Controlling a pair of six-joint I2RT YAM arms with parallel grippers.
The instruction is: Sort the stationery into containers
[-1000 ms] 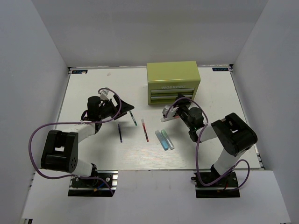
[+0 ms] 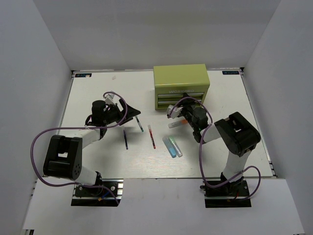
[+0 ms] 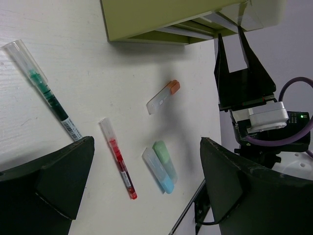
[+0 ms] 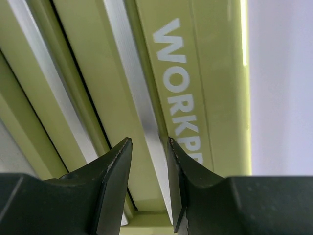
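Note:
In the top view, the green cabinet (image 2: 180, 76) has its drawers shut. My right gripper is at the drawer fronts, its fingers part open and apart, with the silver handle strip (image 4: 134, 78) running through the gap; contact cannot be told. My left gripper (image 2: 130, 107) hangs open and empty over the table's left half. On the table lie a green pen (image 3: 51, 98), a red pen (image 3: 119, 159), a dark blue pen (image 2: 125, 139), a blue-ended stick (image 3: 159, 170), a green-ended stick (image 3: 165, 160) and an orange-ended one (image 3: 164, 96).
The right forearm (image 2: 215, 132) reaches across the table's right side below the cabinet. Purple cables (image 2: 201, 156) loop beside both arms. Bare tabletop (image 2: 146, 169) shows along the front and at the back left.
My right gripper and wrist have shifted a little to the left and back along the cabinet's drawer front. The left arm, the cabinet and the stationery stay where they were.

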